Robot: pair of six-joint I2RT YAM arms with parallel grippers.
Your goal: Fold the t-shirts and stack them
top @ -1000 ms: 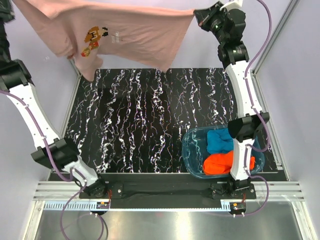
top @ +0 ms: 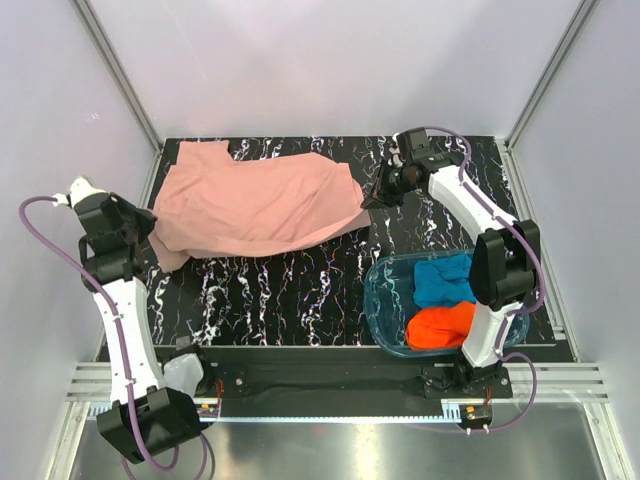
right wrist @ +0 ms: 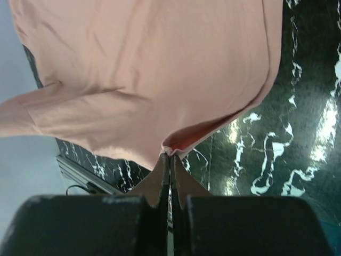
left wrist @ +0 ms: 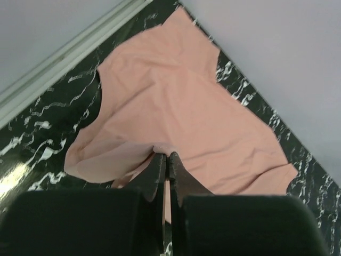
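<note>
A pink t-shirt lies spread across the back of the black marbled table, its near edge slung between my two grippers. At its left end my left gripper is shut on a pinch of the cloth; in the left wrist view the fingertips meet at the fabric. On the right side my right gripper is shut on the shirt's corner, and the right wrist view shows the cloth gathered at the tips. The print on the shirt is hidden.
A clear blue bin at the front right holds a blue cloth and an orange cloth. White walls enclose the table, whose front middle is bare.
The shirt was held up high with its print showing; both arms have lowered it onto the table and drawn its held edge toward the front. Both grippers still hold it.
</note>
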